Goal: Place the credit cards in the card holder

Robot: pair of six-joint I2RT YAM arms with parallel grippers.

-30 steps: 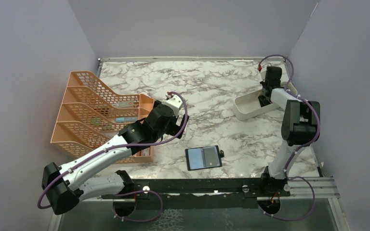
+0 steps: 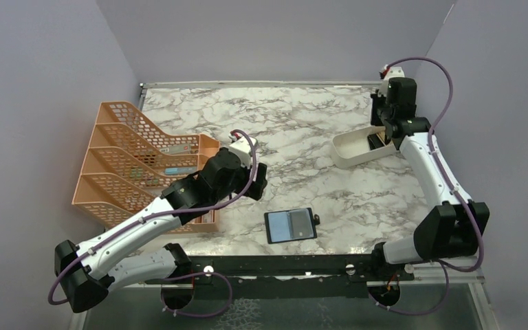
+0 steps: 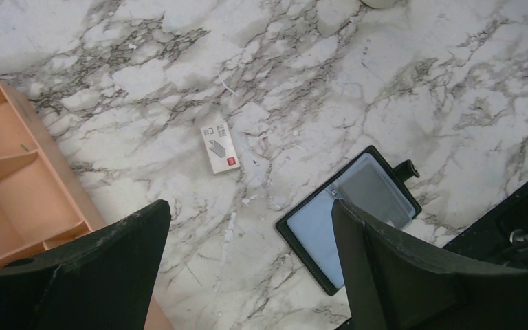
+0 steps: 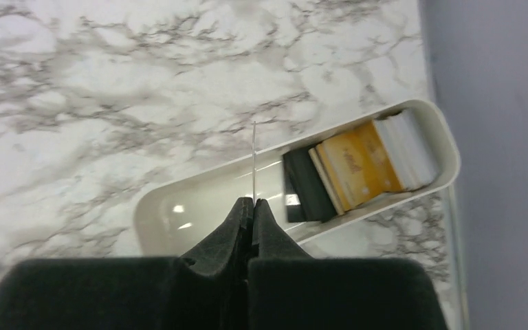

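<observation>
A thin card [image 4: 254,155], seen edge-on, stands up from the fingertips of my right gripper, which is shut on it. In the top view, that gripper [image 2: 378,110] hangs over the far edge of the white bin. Several cards, black [image 4: 309,184], yellow [image 4: 359,163] and white [image 4: 405,150], stand in the bin's right end. The black-framed card holder [image 2: 291,225] lies flat near the table's front edge; its clear window [image 3: 370,185] shows. My left gripper is open and empty, above the table to the holder's upper left.
The white bin [image 4: 179,237] has an empty left half. A tiered orange rack [image 2: 113,158] fills the left side and holds several small items. A small white box [image 3: 220,147] lies on the marble below my left gripper. Mid-table is clear.
My right gripper has come up out of the bin, toward the camera, with the arm swinging right at the end. The left arm has shifted slightly left. The card holder has not moved.
</observation>
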